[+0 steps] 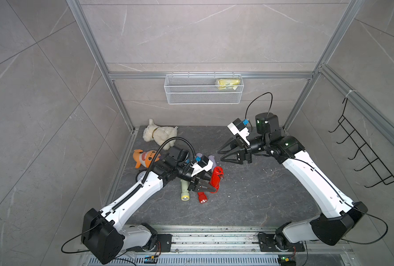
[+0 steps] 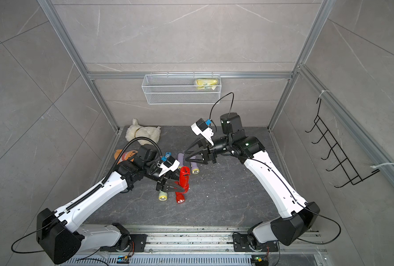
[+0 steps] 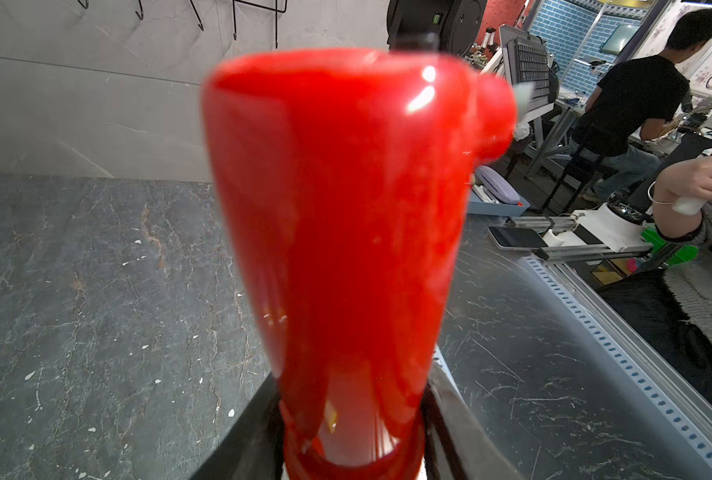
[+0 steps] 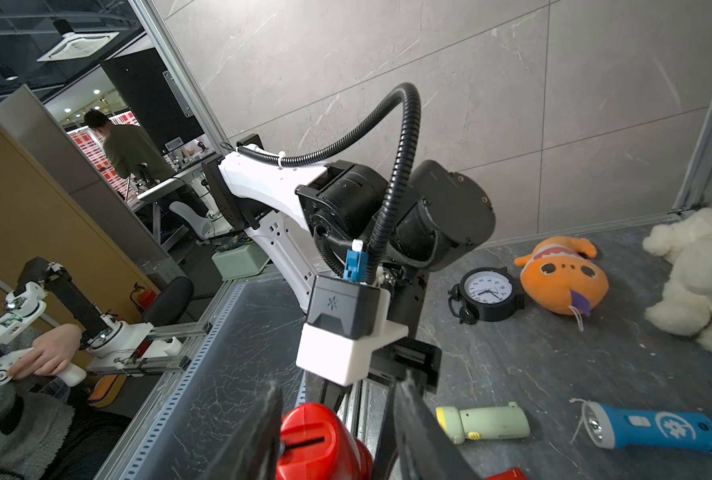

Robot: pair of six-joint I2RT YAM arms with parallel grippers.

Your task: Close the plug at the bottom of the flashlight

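Note:
A red flashlight (image 3: 331, 200) is held upright by my left gripper (image 1: 203, 184), shut on it and filling much of the left wrist view, with a side knob near its top. In the right wrist view the flashlight's end (image 4: 311, 436) shows a dark slot, just beyond the blurred fingers of my right gripper. My right gripper stands open with nothing clearly between its fingers, right of and above the left one in the top views. Whether the bottom plug is shut I cannot tell.
On the table lie another red flashlight (image 1: 202, 197), a green one (image 4: 484, 421), a blue one (image 4: 652, 428), purple ones (image 2: 194, 166), a black clock (image 4: 488, 292), an orange toy (image 4: 564, 276) and a white plush (image 1: 159, 133). The table's right part (image 1: 276, 195) is clear.

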